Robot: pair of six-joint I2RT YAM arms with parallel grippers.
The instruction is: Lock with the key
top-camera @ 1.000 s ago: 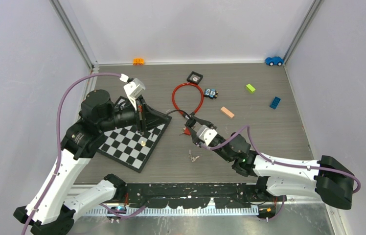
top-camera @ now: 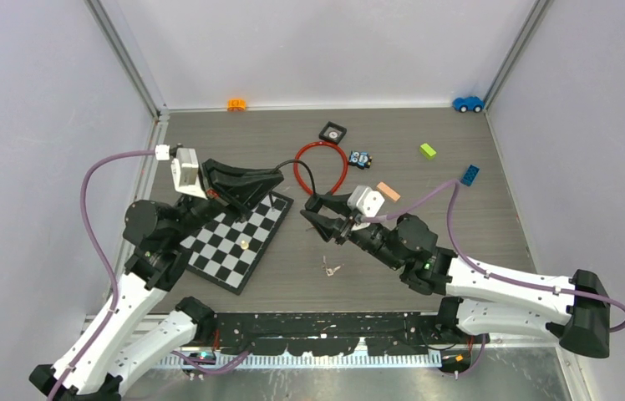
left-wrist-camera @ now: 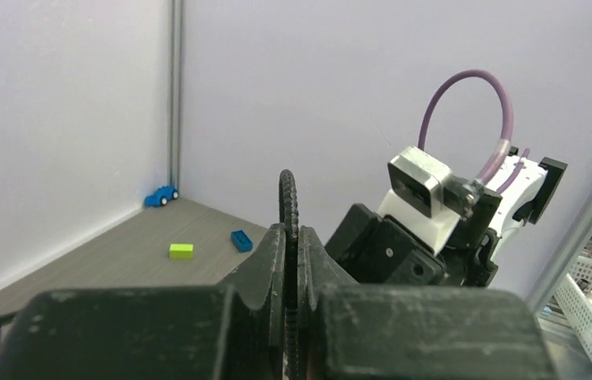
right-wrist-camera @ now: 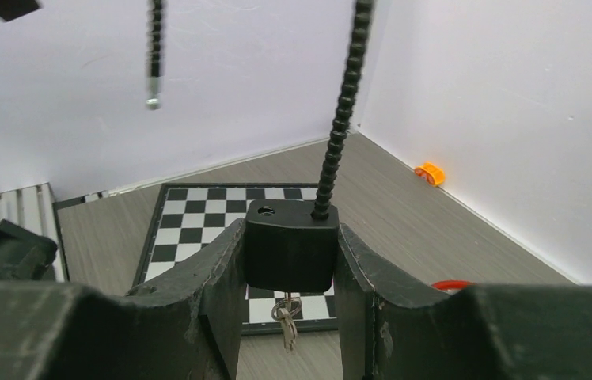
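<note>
A black cable lock stretches between my two grippers. The left gripper (top-camera: 280,175) is shut on its black cable (left-wrist-camera: 288,207), and the cable's free end with a metal tip (right-wrist-camera: 153,103) hangs down below that gripper. On the right, my gripper (top-camera: 308,209) has its fingers against both sides of the black lock body (right-wrist-camera: 291,245), with a small round hole in its top face beside the fixed cable. Keys on a ring (right-wrist-camera: 287,310) hang just below the body; how they join it is hidden. The metal tip is well apart from the lock body.
Below lie a chessboard (top-camera: 218,258), loose keys (top-camera: 331,269) and a red cable loop (top-camera: 345,171). Behind are a black square part (top-camera: 332,132) and a small blue-black toy (top-camera: 360,159). A wooden block (top-camera: 388,191) lies beside the right arm. The front middle is mostly clear.
The left gripper has moved towards the back of the table. The right gripper has shifted left and now covers the red lock. The black cable between them bends more steeply.
</note>
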